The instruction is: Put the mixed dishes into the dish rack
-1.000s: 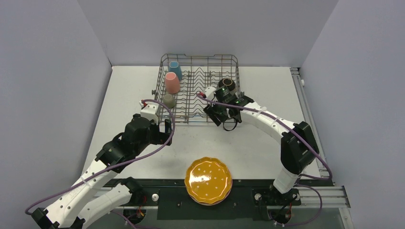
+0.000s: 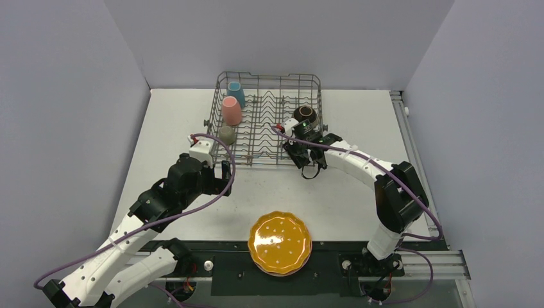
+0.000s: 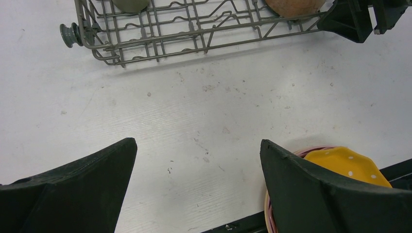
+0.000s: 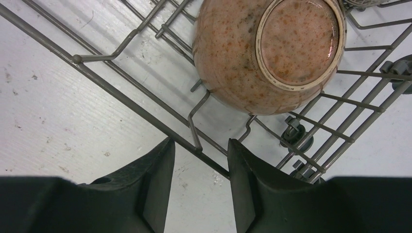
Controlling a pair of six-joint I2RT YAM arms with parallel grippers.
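Note:
The wire dish rack [image 2: 263,138] stands at the back of the table. On its left side are a blue cup [image 2: 235,92], a pink cup [image 2: 231,111] and a small grey-green cup [image 2: 227,135]; a dark bowl [image 2: 305,114] is at its right. A speckled brown bowl [image 4: 233,58] lies bottom-up in the rack's front right corner, largely hidden from above by my right gripper. That gripper is partly open over the front rail beside the bowl, holding nothing. My left gripper is open and empty over bare table in front of the rack.
A yellow plate [image 2: 280,244] tops a stack at the table's front edge, its lower rims showing in the left wrist view. Bare table lies between stack and rack. Walls close off both sides and the back.
My right gripper has shifted slightly to the right along the rack's front and turned a little. The left arm, the plates and the cups have stayed put.

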